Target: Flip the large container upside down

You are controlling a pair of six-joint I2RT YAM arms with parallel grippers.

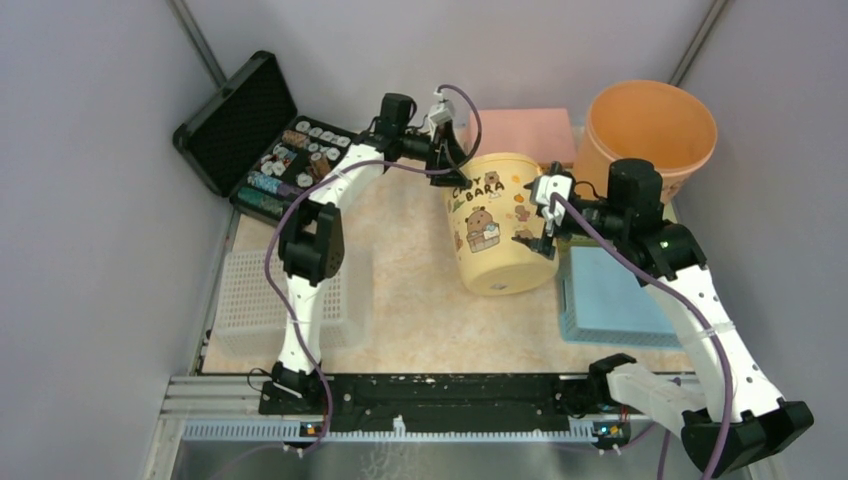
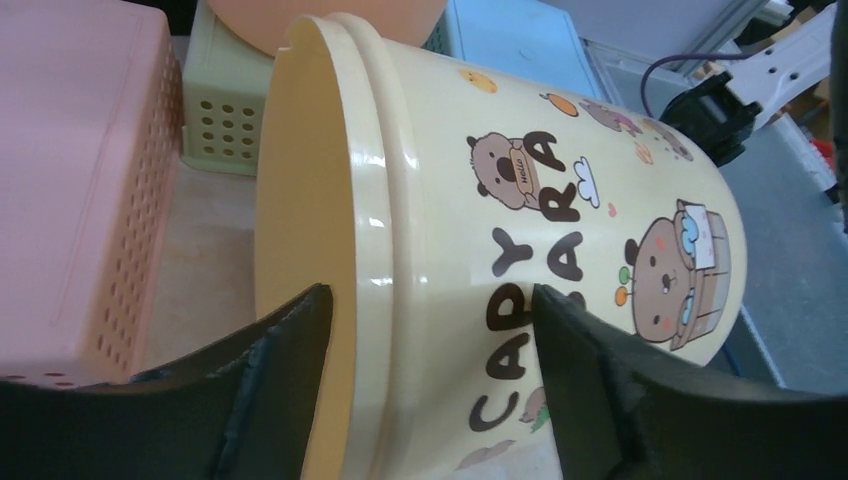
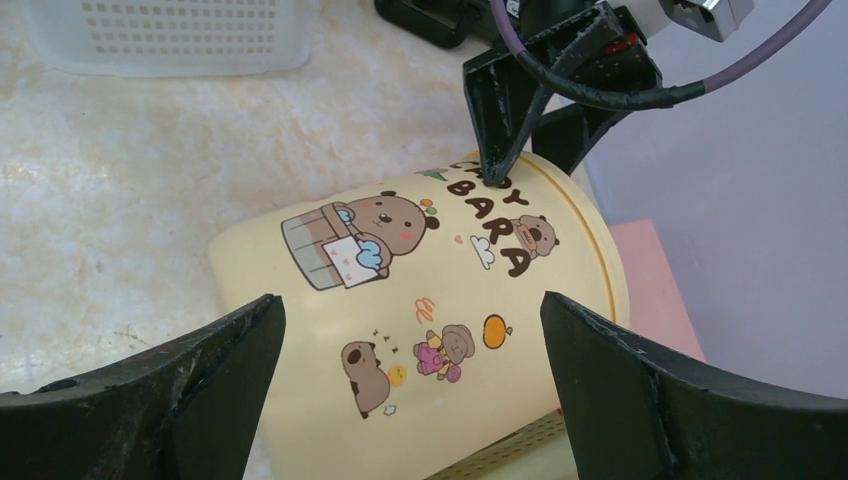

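A large cream container (image 1: 500,225) with capybara prints and brown lettering lies on its side, tilted, base toward the front and mouth toward the back. In the left wrist view its rim (image 2: 365,200) passes between the parted fingers of my left gripper; one finger is on the mouth side, the other over the printed wall. The right wrist view shows that left gripper at the rim, with one fingertip at the lettering. My right gripper (image 1: 530,213) is open above the container's right side, its fingers (image 3: 215,390) spread wide with nothing held.
A pink basket (image 1: 520,130) sits behind the container. An orange bucket (image 1: 650,120) and a blue basket (image 1: 620,300) stand to the right. At left are a white basket (image 1: 255,300) and an open black case (image 1: 240,130). The front middle tabletop (image 1: 415,320) is clear.
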